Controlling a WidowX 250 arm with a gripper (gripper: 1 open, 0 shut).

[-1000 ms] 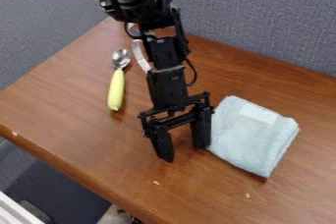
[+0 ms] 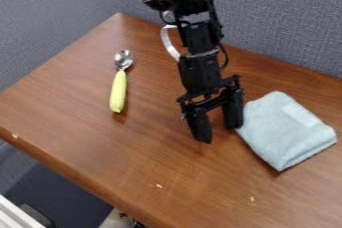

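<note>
My black gripper [image 2: 218, 123] is low over the wooden table, fingers spread apart and open, its right finger against the left edge of a folded pale blue cloth [image 2: 286, 132] on the right. Nothing shows between the fingers. A spoon with a yellow handle [image 2: 118, 92] lies to the left.
The wooden table [image 2: 120, 162] is clear at the front and middle. Its front-left edge drops to a dark floor with a white object at the lower left. A grey padded wall stands behind.
The gripper has moved to the right and slightly up in the view. The cloth has moved rightward with it along the table. The spoon is unmoved.
</note>
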